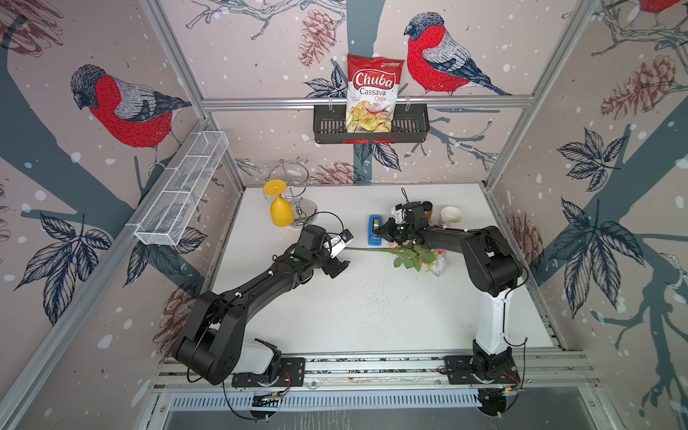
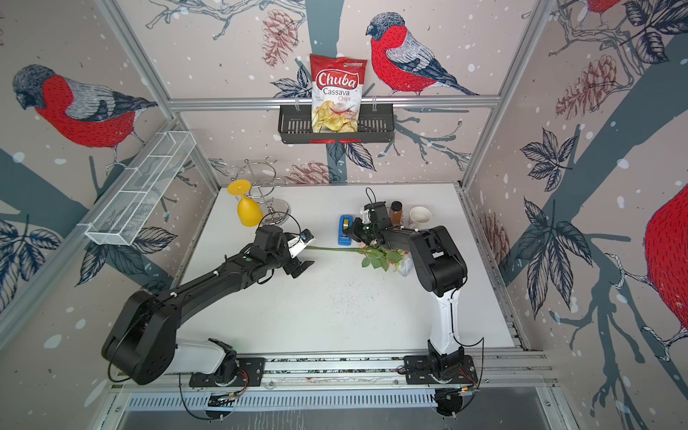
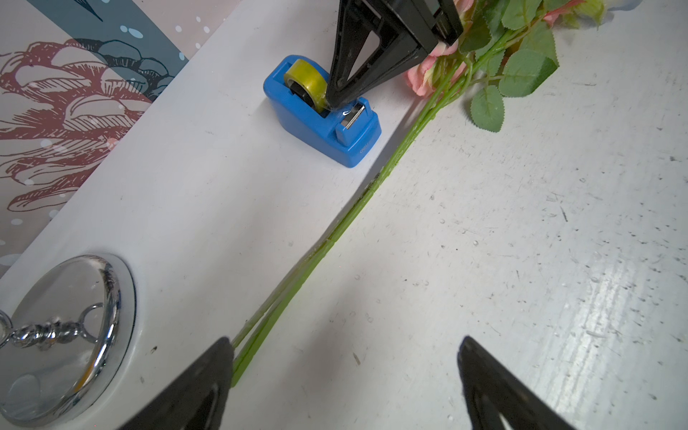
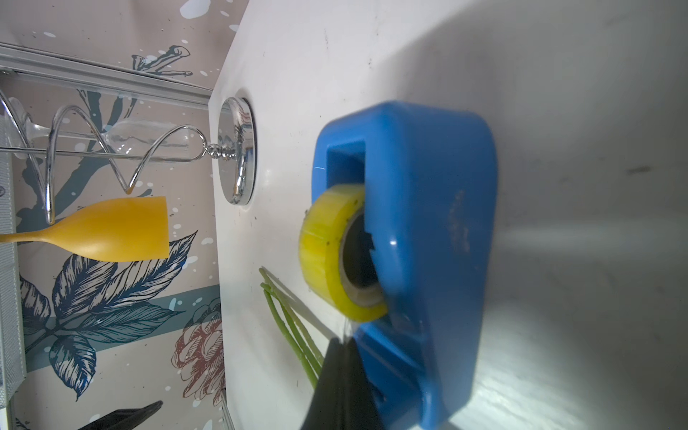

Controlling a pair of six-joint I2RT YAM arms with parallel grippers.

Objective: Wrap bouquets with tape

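Note:
A blue tape dispenser point(image 3: 304, 129) with a yellow tape roll point(image 4: 322, 251) stands upright on the white table point(image 1: 351, 308). My right gripper is shut at the dispenser, its tips by the roll, where a bit of clear tape shows; whether they grip it I cannot tell. The bouquet point(image 3: 365, 193) of long green stems, leaves and pink flowers lies in front of the dispenser, its heads partly under the right arm. My left gripper is open above the stem ends, with nothing between its fingers.
A chrome stand with a yellow goblet point(image 1: 281, 211) is at back left. A brown jar point(image 2: 395, 210) and white cup point(image 2: 420, 213) are at back right. A chip bag point(image 1: 374, 93) sits in a wall shelf. The front of the table is clear.

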